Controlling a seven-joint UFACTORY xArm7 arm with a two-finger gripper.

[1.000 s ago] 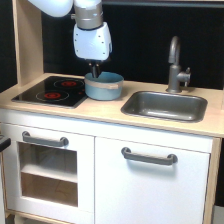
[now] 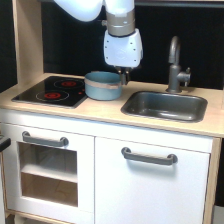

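Observation:
The white robot gripper [image 2: 124,71] hangs from the top of the view, its small dark fingers at the right rim of a light blue pot [image 2: 103,88]. The pot stands on the counter at the right side of the black cooktop [image 2: 45,96], left of the sink. Whether the fingers are closed on the rim is too small to tell.
A steel sink [image 2: 165,105] with a tall faucet [image 2: 175,65] takes up the right of the counter [image 2: 115,120]. The cooktop's red-ringed burners are uncovered. White cabinets with grey handles are below.
The gripper has moved right, from above the pot's left-middle part to its right rim. The pot looks about where it was.

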